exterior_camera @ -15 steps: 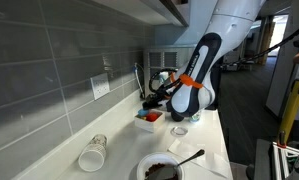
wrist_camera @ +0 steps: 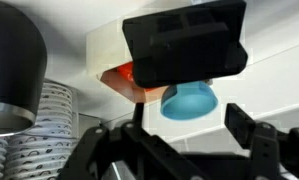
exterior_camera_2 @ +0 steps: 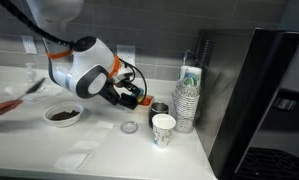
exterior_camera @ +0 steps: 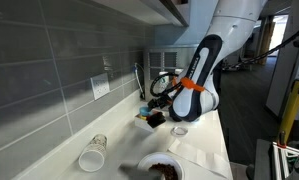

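Note:
In the wrist view my gripper stands open, its dark fingers well apart. Beyond them is a white box (wrist_camera: pixel 107 48) with something red-orange (wrist_camera: pixel 125 72) inside. A light blue round item (wrist_camera: pixel 189 102) shows at the box's near side. A black blocky object (wrist_camera: pixel 184 42) covers part of the box; whether it rests there cannot be told. From the second exterior view, the gripper (exterior_camera_2: pixel 127 98) hangs low by the box with orange contents (exterior_camera_2: pixel 146 100). In the first exterior view the box (exterior_camera: pixel 142 122) is partly hidden behind a dark shape.
A dark metal cup (exterior_camera_2: pixel 159 111), a white patterned cup (exterior_camera_2: pixel 163 131) and a tall stack of cups (exterior_camera_2: pixel 185 105) stand close by. A bowl of brown bits (exterior_camera_2: pixel 62 115) sits right of a hand (exterior_camera_2: pixel 3 106) with a utensil, near white papers (exterior_camera_2: pixel 79 150).
The arm has come down and a dark shape now covers part of the box. The spoon resting on the bowl was grasped by a person's hand and is gone from the bowl.

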